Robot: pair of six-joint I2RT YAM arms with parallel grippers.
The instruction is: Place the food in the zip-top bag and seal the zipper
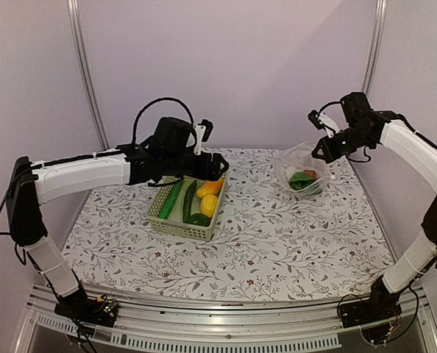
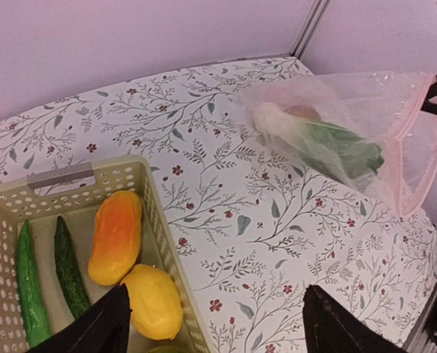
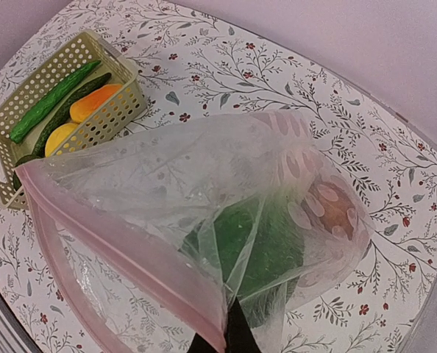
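Note:
The clear zip top bag (image 1: 301, 165) with a pinkish rim stands at the right of the table, its mouth spread wide. Inside it lie a dark green vegetable (image 3: 251, 232) and a reddish-orange item (image 3: 330, 209), partly veiled by the plastic. My right gripper is shut on the bag's rim. Over the basket's back right part hangs my left gripper (image 1: 217, 168), its fingers (image 2: 101, 327) wide apart and nothing between them. The basket (image 1: 180, 231) holds two long green vegetables (image 2: 31, 283), an orange one (image 2: 117, 235), a yellow one (image 2: 154, 300) and a dark green one (image 1: 199, 219).
Flower-patterned cloth (image 1: 255, 250) covers the table, clear between basket and bag and along the front. Pale walls (image 1: 226, 73) stand behind and at both sides.

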